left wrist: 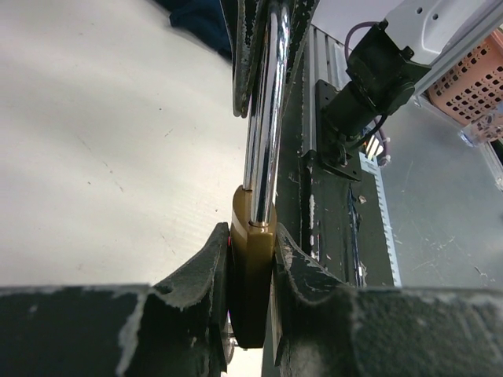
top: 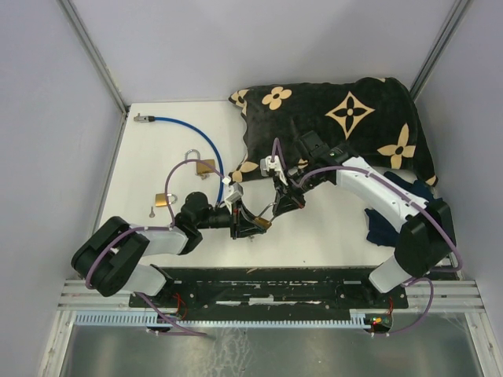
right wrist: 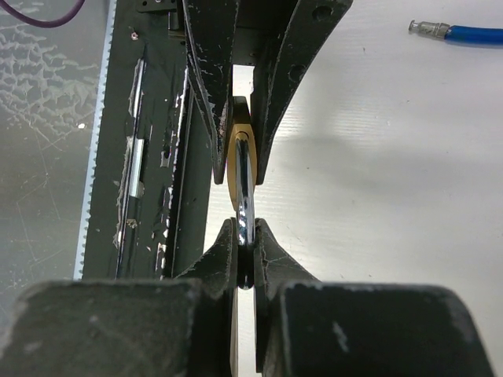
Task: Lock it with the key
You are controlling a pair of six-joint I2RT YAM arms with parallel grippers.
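A brass padlock (top: 262,223) hangs above the front middle of the table, between my two grippers. My left gripper is shut on its body (left wrist: 252,243), one finger on each side. The tall steel shackle (left wrist: 269,118) stands out of the body, its two legs side by side in the left wrist view. Toward the curved end of the shackle (right wrist: 244,192), my right gripper is shut on it. Below the body, a small bit of metal (left wrist: 229,345) shows, perhaps a key, mostly hidden by the left fingers.
Two more padlocks lie on the left side of the table, one at the back (top: 205,166) and one nearer (top: 162,199). A small key (top: 152,212) rests beside the nearer one. A blue cable (top: 189,126), a patterned black cushion (top: 330,118) and dark cloth (top: 383,228) lie around.
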